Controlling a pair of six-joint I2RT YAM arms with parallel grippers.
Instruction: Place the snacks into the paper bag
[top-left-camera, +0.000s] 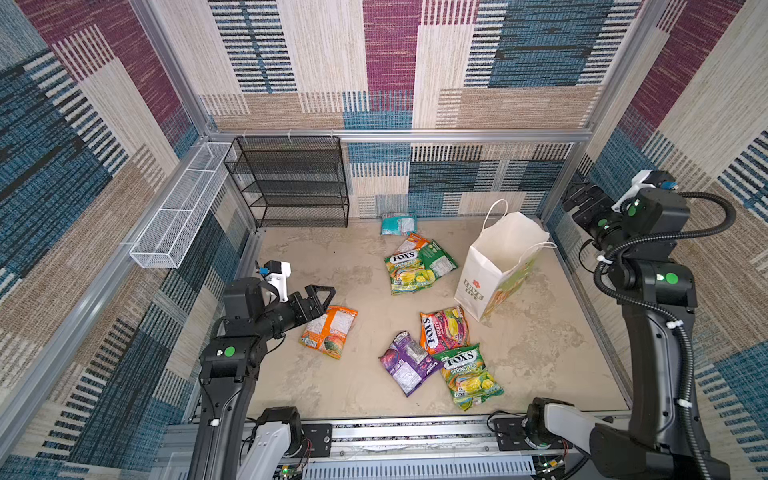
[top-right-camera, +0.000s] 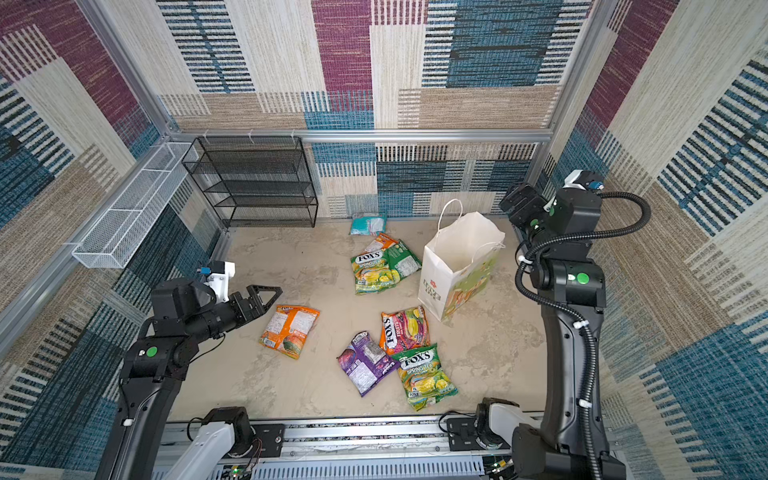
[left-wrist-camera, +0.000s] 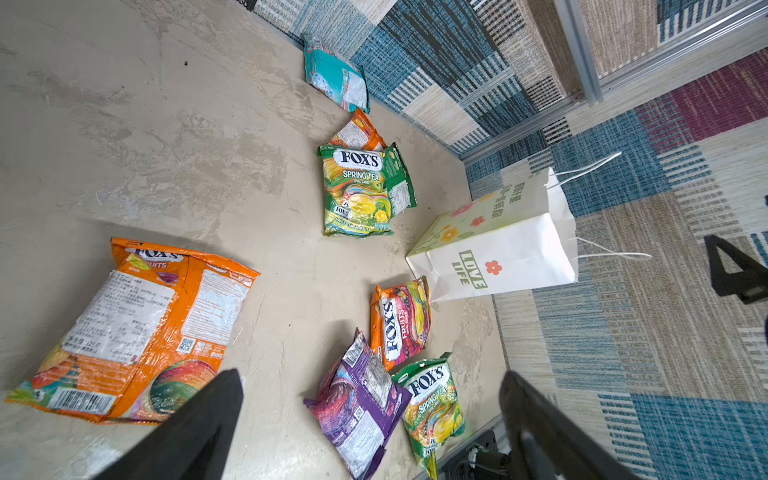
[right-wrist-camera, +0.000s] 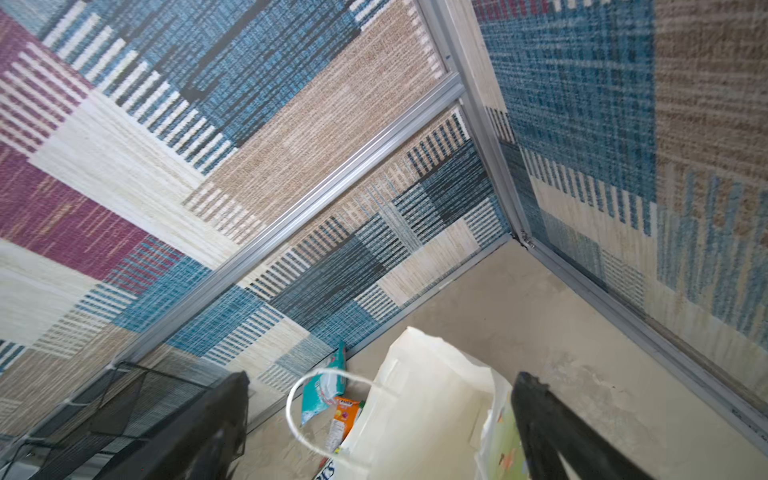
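Observation:
The white paper bag (top-left-camera: 489, 281) stands upright and open-topped on the right of the table, handles raised. My right gripper (top-left-camera: 569, 197) is open, raised behind and to the right of the bag, nothing between its fingers. On the left, my open left gripper (top-left-camera: 326, 297) hangs by an orange snack packet (left-wrist-camera: 148, 336), empty. In the middle front lie a purple packet (top-left-camera: 408, 364), a red-pink packet (top-left-camera: 445, 329) and a green packet (top-left-camera: 469, 377), close together. Behind them a green spring tea packet (left-wrist-camera: 357, 192) overlaps another green one and an orange one. A teal packet (top-left-camera: 398, 224) lies at the back.
A black wire rack (top-left-camera: 292, 182) stands at the back left, and a white wire basket (top-left-camera: 180, 209) hangs on the left wall. Bare table (top-left-camera: 360, 264) lies between the left packet and the middle ones.

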